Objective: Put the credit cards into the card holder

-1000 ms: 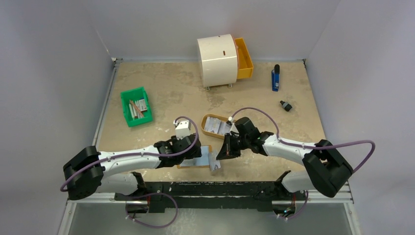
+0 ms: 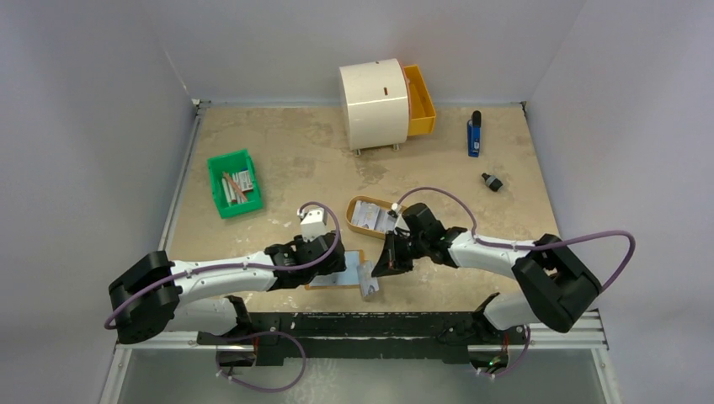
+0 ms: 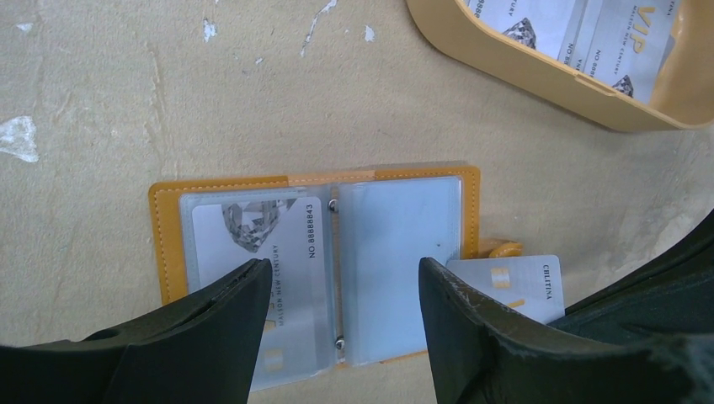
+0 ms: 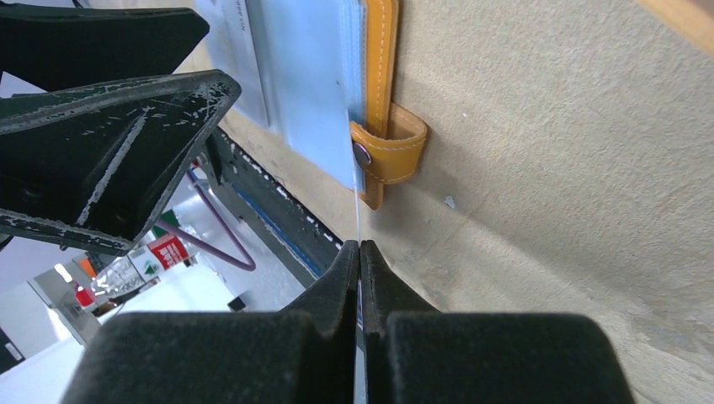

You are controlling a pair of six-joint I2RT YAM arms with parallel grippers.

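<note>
The tan card holder [image 3: 471, 198] lies open on the table, with a clear sleeve on each side. In its left sleeve sits a card [image 3: 295, 252]; the right sleeve [image 3: 396, 261] shows no card inside. My right gripper is shut on a thin white credit card, seen edge-on in the right wrist view. That card stands over the holder's right edge, by the strap [image 4: 391, 156]; whether its edge is within the sleeve I cannot tell. Above the holder, my left gripper is open, its fingers apart with nothing between them.
A tan tray [image 2: 352, 218] with more cards lies just behind the holder. Farther back are a green basket [image 2: 259, 187], a white drum-shaped box [image 2: 373, 105], a blue item [image 2: 474, 139] and a dark small object [image 2: 492, 182]. The table's back left has the green basket on it.
The right arm has shifted very slightly left with the card in its gripper. My left arm looks the same, and the holder has stayed in place.
</note>
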